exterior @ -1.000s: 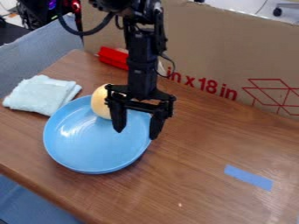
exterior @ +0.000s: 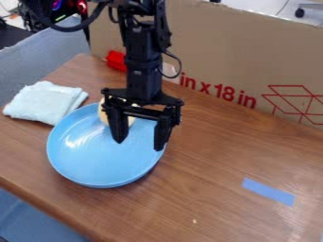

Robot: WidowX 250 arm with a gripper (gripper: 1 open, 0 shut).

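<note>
My black gripper (exterior: 140, 135) hangs over the back half of a light blue plate (exterior: 101, 164), its two fingers apart and pointing down, with nothing visible between their tips. A pale yellow round object (exterior: 104, 112) sits on the plate behind the gripper, largely hidden by it, so I cannot tell its shape fully.
A folded pale cloth (exterior: 45, 103) lies left of the plate. A red object (exterior: 115, 60) is at the back, behind the arm, before a cardboard box (exterior: 252, 66). A blue tape strip (exterior: 267, 191) is at the right; the wooden table there is clear.
My gripper has shifted slightly left over the plate, and more of the yellow object is now hidden behind it.
</note>
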